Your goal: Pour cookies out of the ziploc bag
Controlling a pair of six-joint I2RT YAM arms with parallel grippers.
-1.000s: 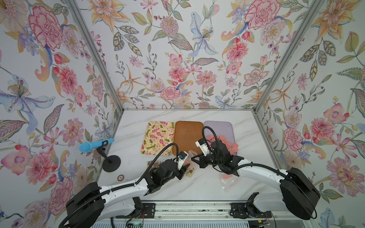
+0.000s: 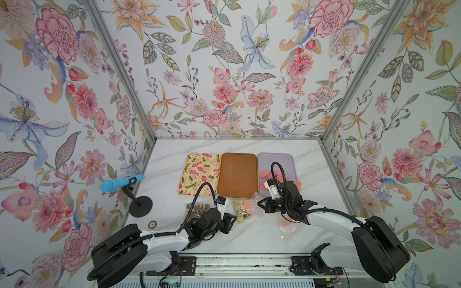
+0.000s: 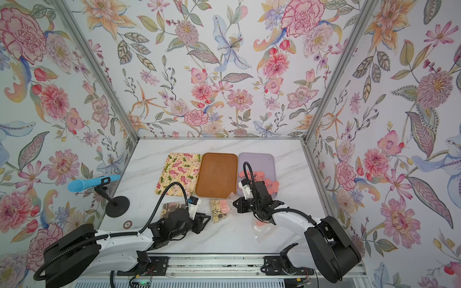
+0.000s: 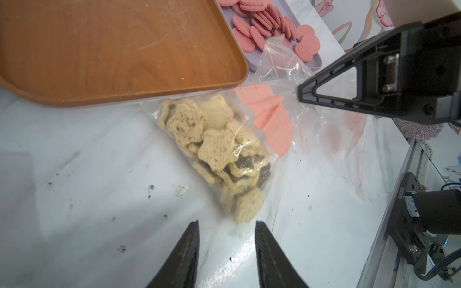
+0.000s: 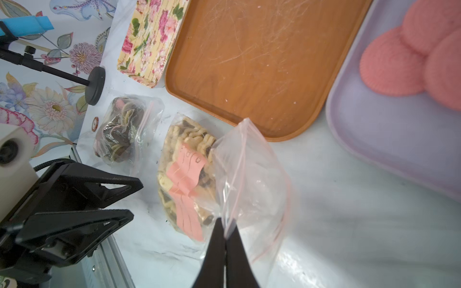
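A clear ziploc bag of cookies (image 4: 216, 148) with a peach label (image 5: 185, 170) lies on the table before the brown tray (image 5: 259, 52). My right gripper is shut on the bag's top plastic, drawn toward the right; the cookies stay in the bag's lower part. My left gripper stands just short of the bag's bottom end, fingers apart with nothing between them.
A lilac tray (image 5: 384, 134) of pink cookies sits right of the brown tray, a floral tray (image 2: 199, 168) left of it. Another bag (image 5: 122, 129) lies at left, near a blue holder on a stand (image 2: 115, 184).
My left gripper has drawn back left and down from the bag. My right gripper has moved right with the bag's top, uncovering the bag in the top views.
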